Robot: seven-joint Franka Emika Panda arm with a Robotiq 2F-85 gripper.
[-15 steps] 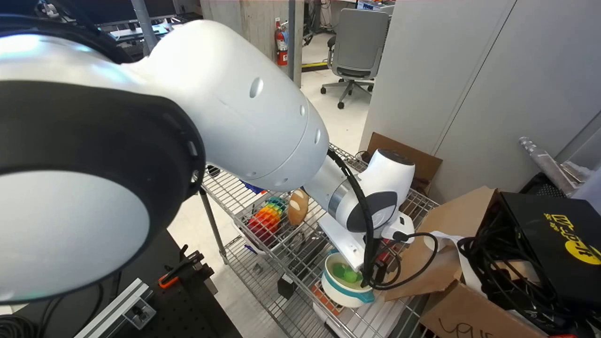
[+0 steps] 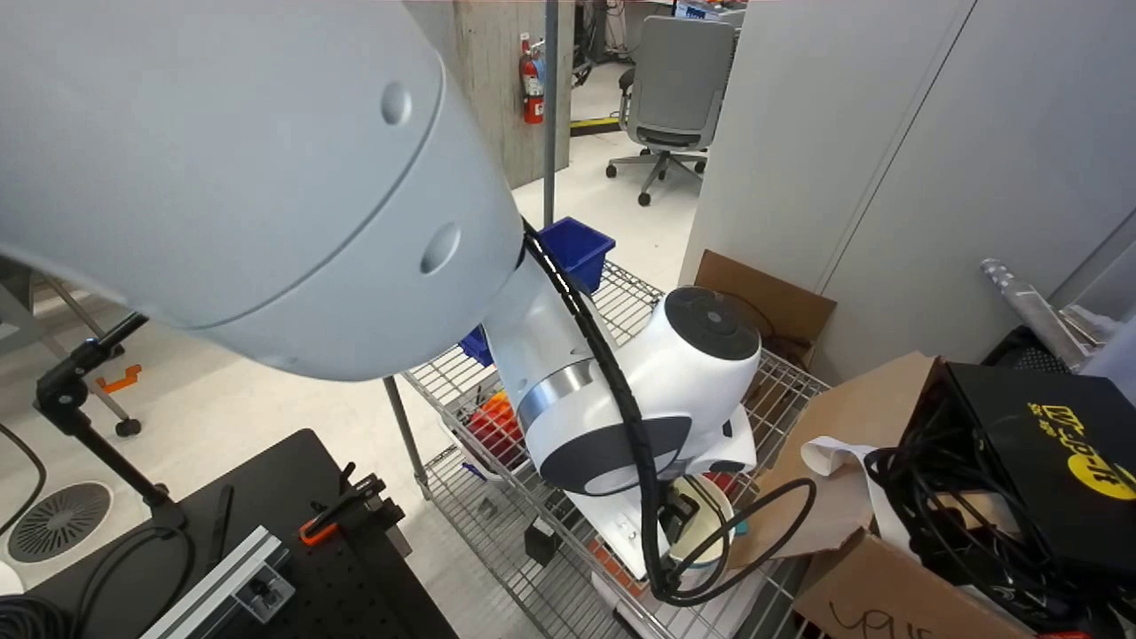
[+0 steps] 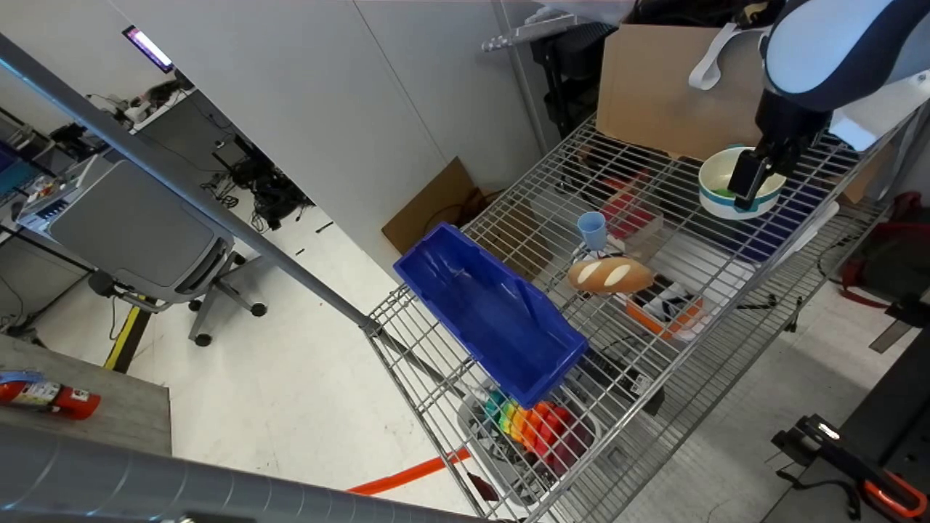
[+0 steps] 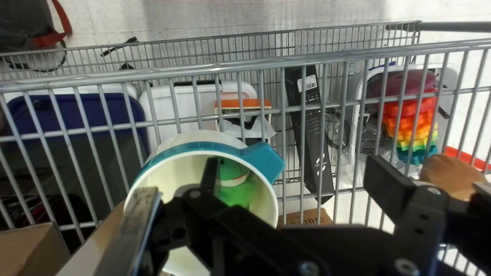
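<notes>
A cream bowl with a teal rim band and a teal handle (image 4: 264,161) shows in the wrist view, a green object (image 4: 234,181) inside it. My gripper is open, its two fingers wide apart. The left fingertip (image 4: 211,172) overlaps the inside of the bowl; the right one stands clear beyond the handle side. The rim passes between the fingers without being pinched. In exterior view 2 the gripper (image 3: 747,179) points down at the bowl (image 3: 719,202) on the wire shelf. Exterior view 1 has the bowl (image 2: 699,529) partly behind cables and the wrist.
A blue bin (image 3: 488,305) occupies the shelf's far end. Between it and the bowl are a toy bread loaf (image 3: 610,274) and a light blue cup (image 3: 592,231). A cardboard box (image 3: 662,87) stands close behind the bowl. Rainbow-coloured items (image 3: 540,427) lie below the wire shelf.
In exterior view 1, the wrist has come left and lower, now covering the bread loaf. The bowl appears farther right than before and is more hidden. The blue bin has come into clearer view.
</notes>
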